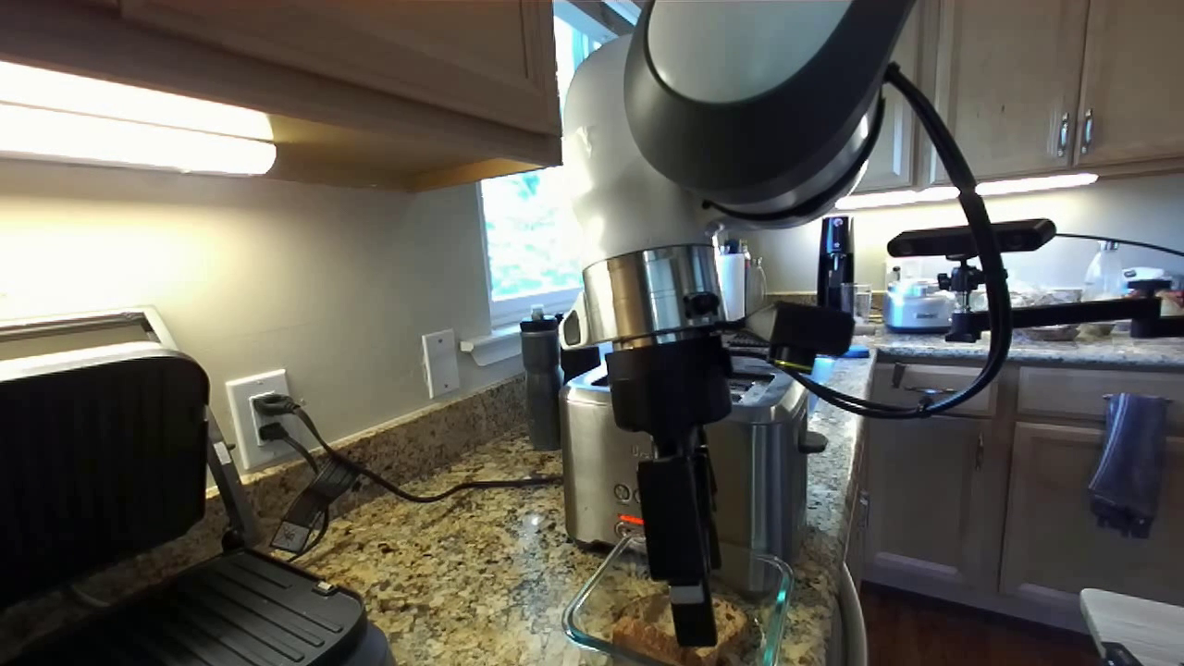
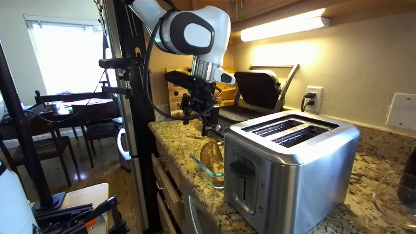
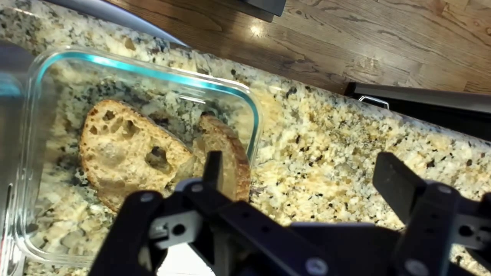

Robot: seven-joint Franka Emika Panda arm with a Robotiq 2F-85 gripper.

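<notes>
A clear glass dish (image 3: 165,76) with a teal-tinted rim sits on the granite counter, close to its edge. In it lies a flat bread slice (image 3: 124,151) with large holes. A second bread slice (image 3: 237,158) leans at the dish's end wall, its brown crust uppermost; exterior view 2 shows an upright slice (image 2: 210,154) standing above the rim. My gripper is open above this end of the dish. One fingertip (image 3: 213,168) overlaps the leaning slice in the wrist view, and the other is over bare counter. Nothing is held between them.
A steel toaster (image 2: 292,163) with empty-looking slots stands right beside the dish. An open grill press (image 1: 255,599) lies on the dish's other side. A power cord (image 1: 444,492) runs along the wall. Bare granite (image 3: 317,161) adjoins the dish.
</notes>
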